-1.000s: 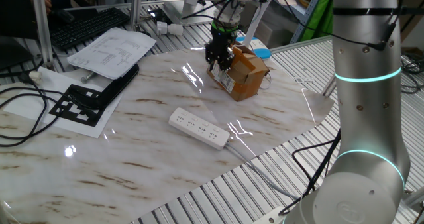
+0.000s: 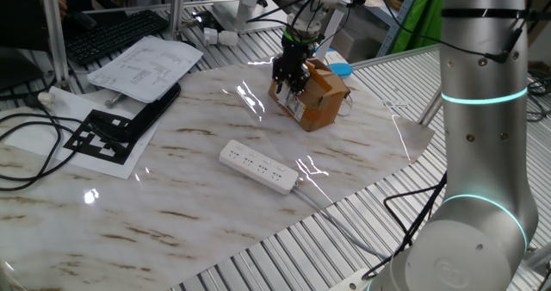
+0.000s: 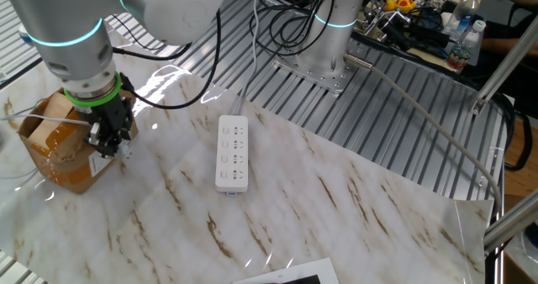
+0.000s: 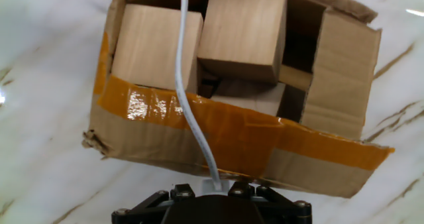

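My gripper is at the bottom of the wrist view, just off the near side of an open cardboard box (image 4: 165, 144). A pale cable (image 4: 181, 71) crosses above the box and ends in a white connector (image 4: 215, 185) between the finger ends. A dark body covers the space below the connector, so whether the fingers grip anything is unclear. In exterior view 2 this cable (image 3: 46, 118) reaches my gripper (image 3: 119, 152) from the left. The box holds several wooden blocks (image 4: 242, 28). Farther off, a white power strip (image 3: 232, 154) lies flat on the table.
Bare marbled tabletop (image 2: 181, 213) spreads around the power strip. Papers (image 2: 146, 67) and a marker sheet (image 2: 108, 145) occupy the far left in exterior view 1. A blue round object (image 2: 341, 69) sits behind the box. The strip's grey cord (image 2: 344, 229) runs over the slatted edge.
My gripper has shifted slightly right in exterior view 1, farther over the box, and the arm's upright part has moved a little right too. Box and power strip have stayed put.
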